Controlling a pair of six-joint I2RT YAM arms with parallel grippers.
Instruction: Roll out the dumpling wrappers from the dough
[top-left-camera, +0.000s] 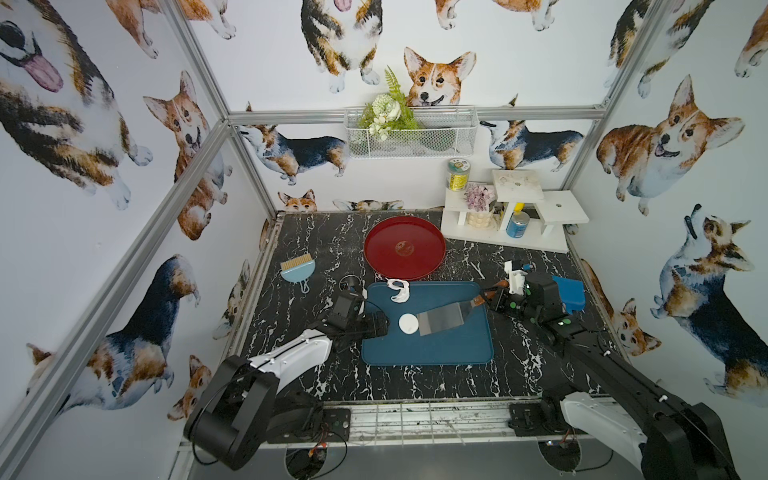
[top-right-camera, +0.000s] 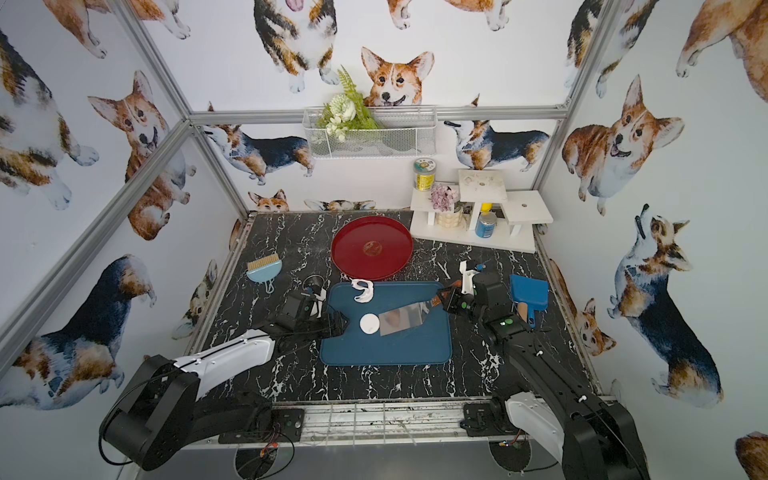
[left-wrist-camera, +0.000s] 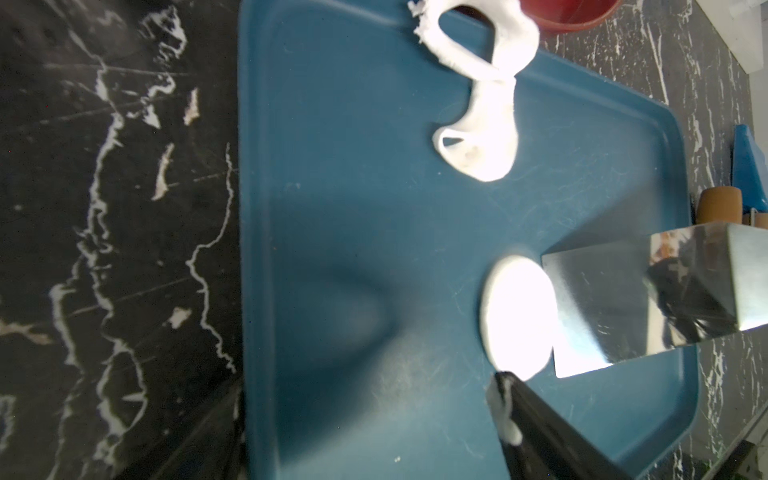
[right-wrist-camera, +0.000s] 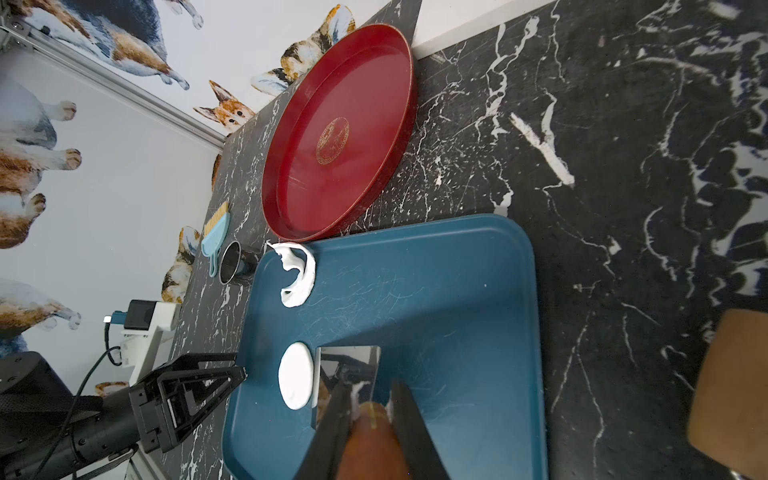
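A flat round white dough disc (top-left-camera: 409, 324) lies on the blue tray (top-left-camera: 432, 356). The metal scraper blade (left-wrist-camera: 608, 308) is against or very close to the disc's right edge. My right gripper is shut on the scraper's brown handle (right-wrist-camera: 372, 448), at the tray's right side. A torn, looped strip of white dough (left-wrist-camera: 484, 120) lies at the tray's far left corner. Over the tray's left edge hovers my left gripper, its fingers (left-wrist-camera: 520, 424) apart and nothing between them; the disc is to its right.
Behind the blue tray lies a round red tray (top-left-camera: 405, 248). A brush (top-left-camera: 297, 269) and a dark cup (right-wrist-camera: 232, 262) are at the left. To the right lies a blue dustpan-like tool (top-right-camera: 528, 293); a white shelf (top-left-camera: 512, 232) stands at the back right.
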